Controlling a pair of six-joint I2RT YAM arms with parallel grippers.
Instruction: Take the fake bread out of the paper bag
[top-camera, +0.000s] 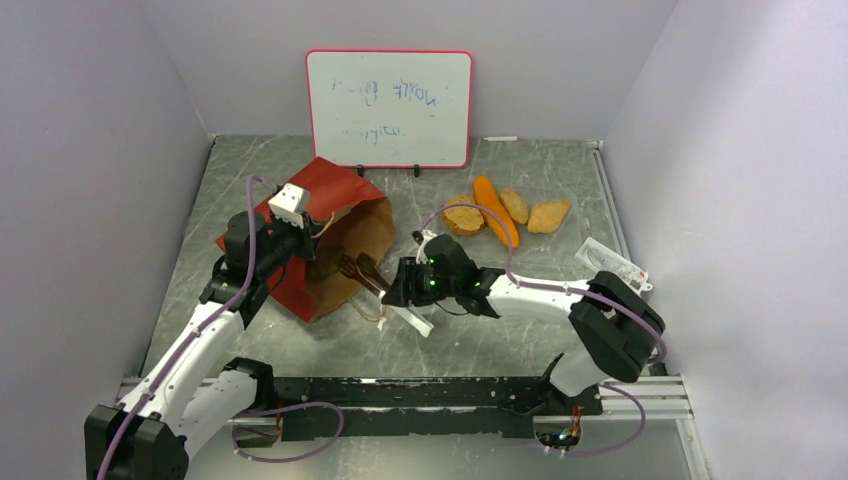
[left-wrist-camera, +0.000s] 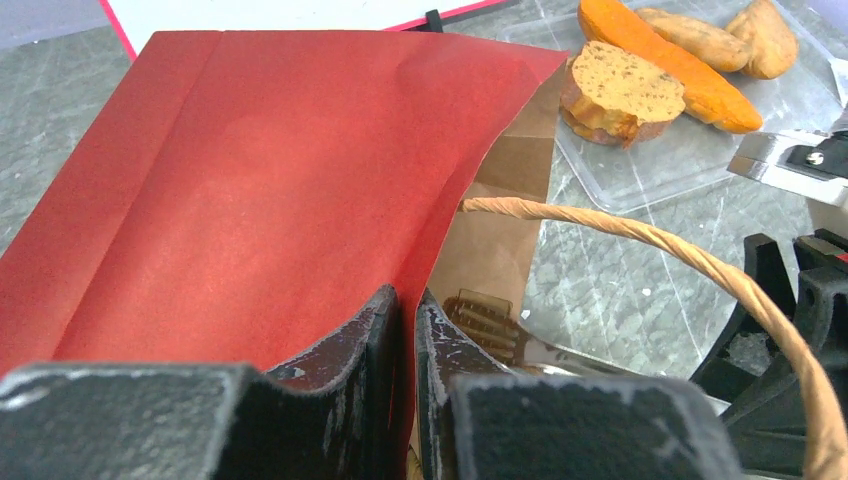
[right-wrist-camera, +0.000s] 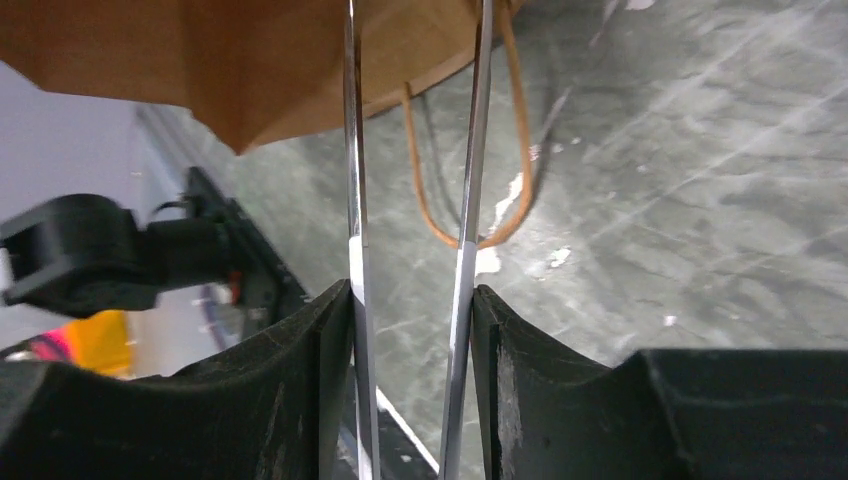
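Observation:
The paper bag (top-camera: 328, 187), red outside and brown inside, lies on its side with its mouth to the right. My left gripper is shut on the red rim of the bag's mouth. Metal tongs (right-wrist-camera: 358, 200) pass between the fingers of my right gripper, whose pads rest against both arms. Their dark slotted tips (top-camera: 366, 267) are apart at the bag's mouth, with nothing seen between them. In the left wrist view a yellowish sliver (left-wrist-camera: 412, 463) shows low inside the bag; I cannot tell whether it is bread. The bag's depth is hidden.
A clear tray (left-wrist-camera: 650, 195) at the back right bears a cut bread piece (top-camera: 463, 215), an orange carrot-like item (top-camera: 496, 211) and two tan pieces. A twisted bag handle (left-wrist-camera: 640, 232) arches near the right arm. Behind stands a whiteboard (top-camera: 388, 108).

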